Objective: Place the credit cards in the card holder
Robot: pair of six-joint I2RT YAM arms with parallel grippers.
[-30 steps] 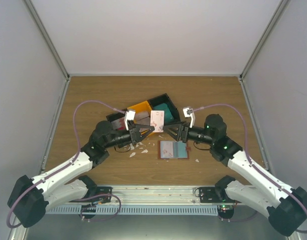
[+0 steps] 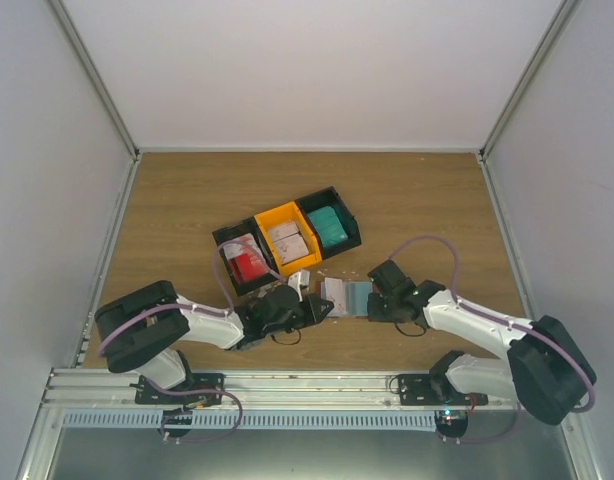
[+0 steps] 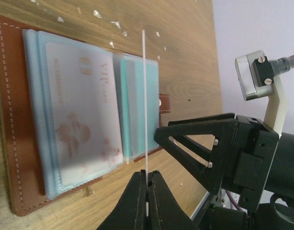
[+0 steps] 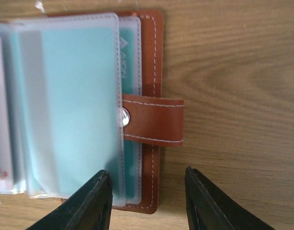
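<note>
The card holder [image 3: 17, 158] lies open on the table, brown with blue-edged clear sleeves. A white VIP card [image 3: 84, 110] sits under its left sleeve; the right sleeve [image 4: 80, 86] looks pale teal. My left gripper is shut on a thin card [image 3: 145, 96], seen edge-on and standing up from the fingers, in line with the right sleeve. Whether it touches the sleeve, I cannot tell. My right gripper stands open at the holder's right edge, one finger over the sleeve's border, the other over bare wood, nothing visibly held.
Behind the holder stand a black box [image 2: 233, 275] with red and white cards, a yellow box [image 2: 259, 222] with pale cards, and another black box [image 2: 356, 238] with teal cards. White scraps [image 3: 97, 14] lie beyond the holder. A brown snap strap [image 4: 159, 120] sticks out rightward.
Both arms have come down from above the boxes to the holder. The upright card remains in my left gripper. My right gripper, earlier close to that card, is now at the holder's right edge.
</note>
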